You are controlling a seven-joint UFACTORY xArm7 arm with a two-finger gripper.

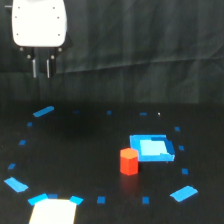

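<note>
The white gripper [42, 64] hangs high at the upper left, above the back left of the dark table, its two thin fingers pointing down with a gap between them and nothing visible in it. A red hexagonal block [129, 161] stands on the table right of centre. Just behind it to the right is a blue-rimmed square tray [165, 155] with a pale inside. A pale cream square [52, 213] lies at the front left, partly cut off by the frame's bottom edge.
Blue tape strips and small squares mark the black table surface [90, 160] around these items. A dark curtain hangs behind. The middle and left of the table are otherwise clear.
</note>
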